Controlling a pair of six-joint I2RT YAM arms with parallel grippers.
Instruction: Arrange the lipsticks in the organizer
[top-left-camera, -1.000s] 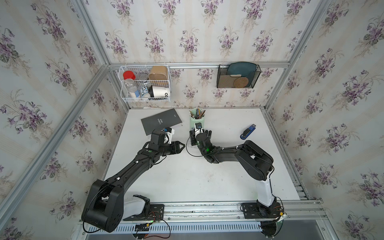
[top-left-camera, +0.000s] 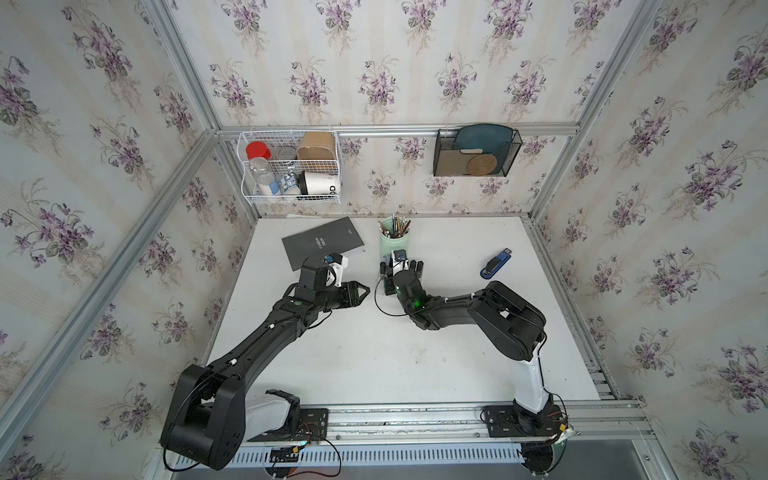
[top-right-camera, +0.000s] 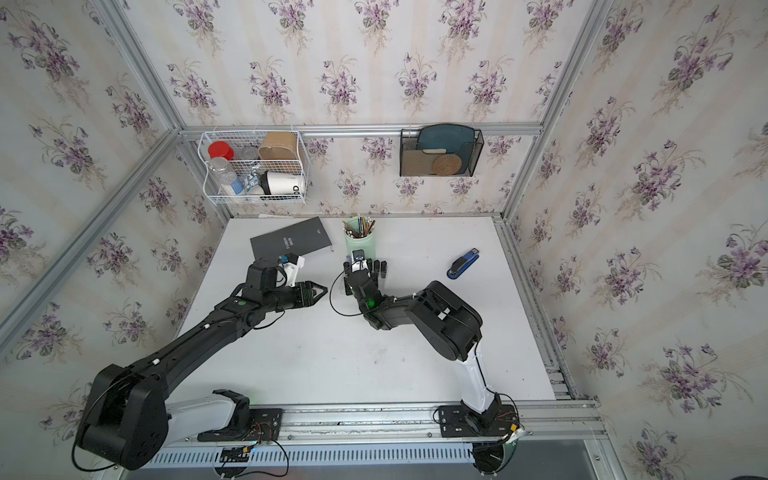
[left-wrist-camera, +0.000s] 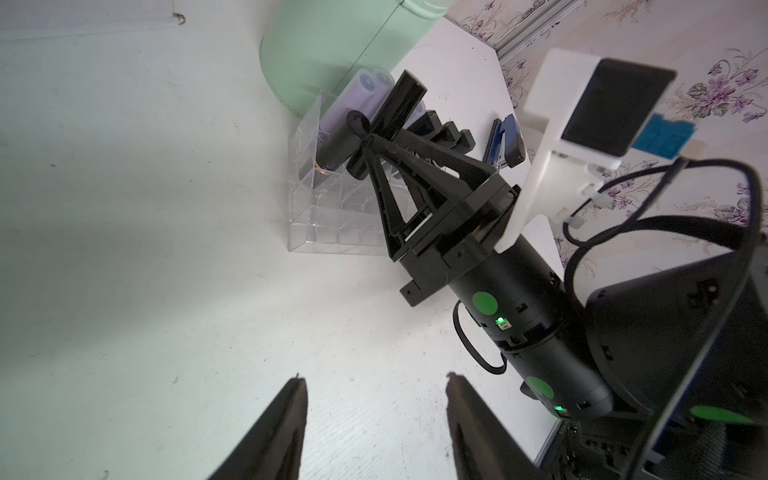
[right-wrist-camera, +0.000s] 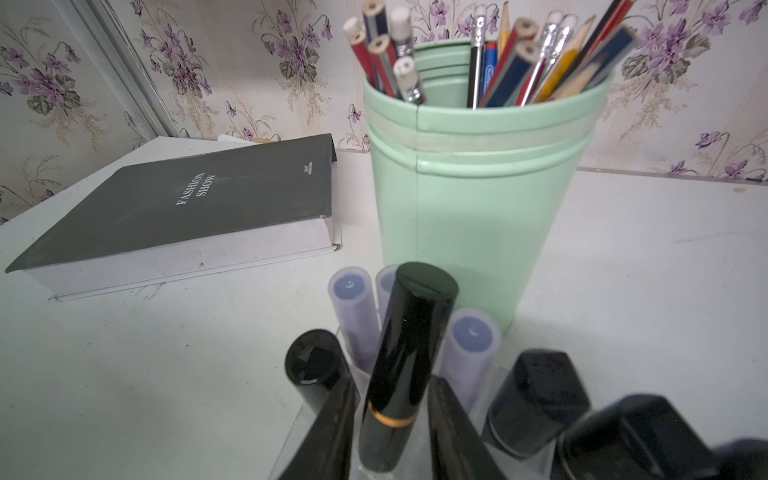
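A clear organizer (left-wrist-camera: 312, 228) stands against the green pencil cup, holding several lilac and black lipstick tubes. My right gripper is over the organizer, with a glossy black lipstick (right-wrist-camera: 409, 344) standing between its fingers; the fingertips flank its lower part, and whether they grip it I cannot tell. Lilac tubes (right-wrist-camera: 349, 308) stand behind it, dark caps (right-wrist-camera: 532, 400) to the right. My left gripper hangs open over bare table, left of the organizer, with nothing between its fingers.
The pencil cup (right-wrist-camera: 472, 208) is directly behind the organizer. A grey book (top-left-camera: 320, 240) lies at the back left, a blue stapler (top-left-camera: 496, 262) at the right. Wire baskets hang on the back wall. The front of the table is clear.
My right gripper has shifted very slightly toward the table's front since a second ago. The left arm is nearly still.
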